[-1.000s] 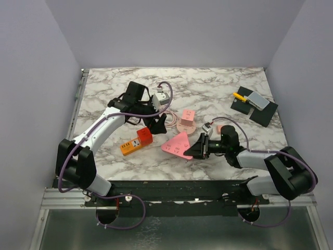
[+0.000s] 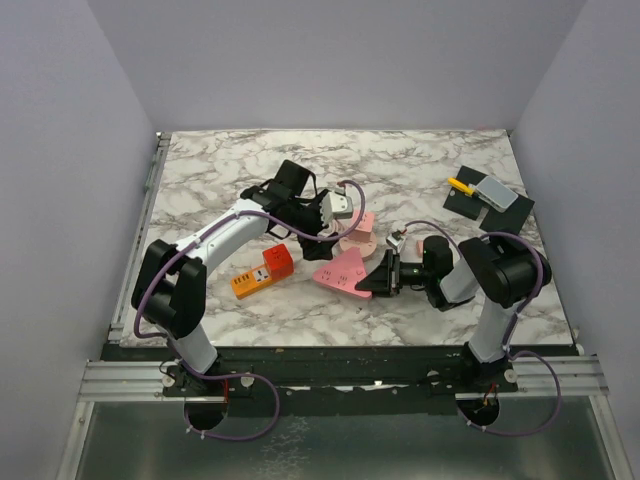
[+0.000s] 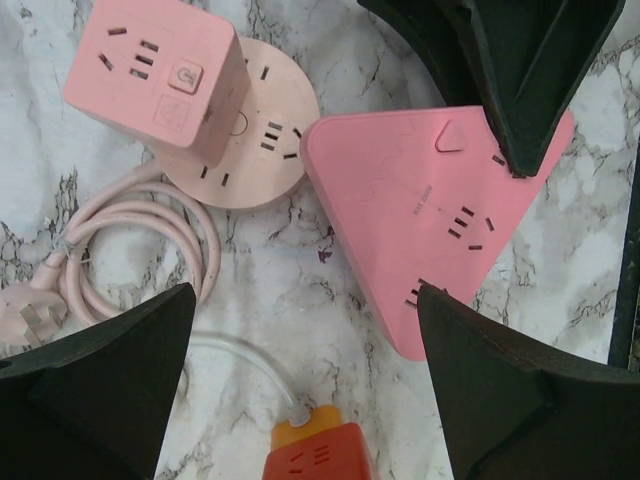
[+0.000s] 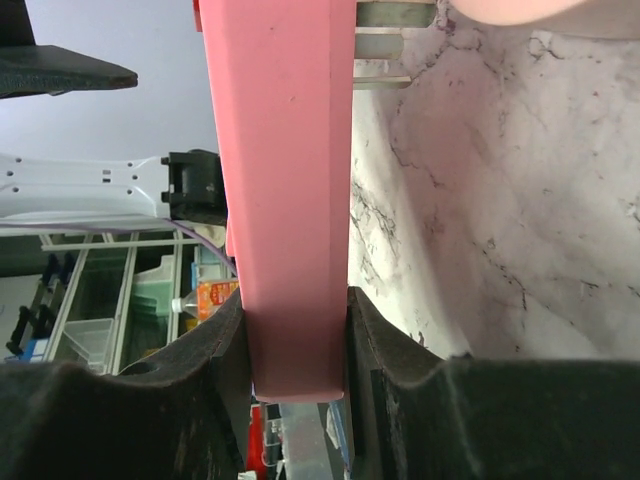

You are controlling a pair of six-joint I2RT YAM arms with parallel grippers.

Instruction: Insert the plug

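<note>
A pink triangular plug (image 3: 400,200) with slots on its upper face is held at one corner by my right gripper (image 2: 376,284). In the right wrist view its pink body (image 4: 285,200) stands between the dark fingers, and metal prongs (image 4: 382,45) stick out of one side. Beside it, a pink round socket base (image 3: 265,150) lies on the marble table, close to a pink cube socket (image 3: 155,80). My left gripper hovers left of the triangular plug, fingers apart and nothing between them.
A coiled pink cord (image 3: 150,215) with its own plug (image 3: 30,318) lies by the cube. The red and orange block (image 2: 277,263) sits to the left, near the left gripper. Dark pads with a grey device (image 2: 496,193) occupy the back right. The front centre is clear.
The left arm has swung to the right, bringing its gripper nearer the triangular plug. The right arm's elbow has shifted inward and up, while the plug in its gripper has moved only slightly right.
</note>
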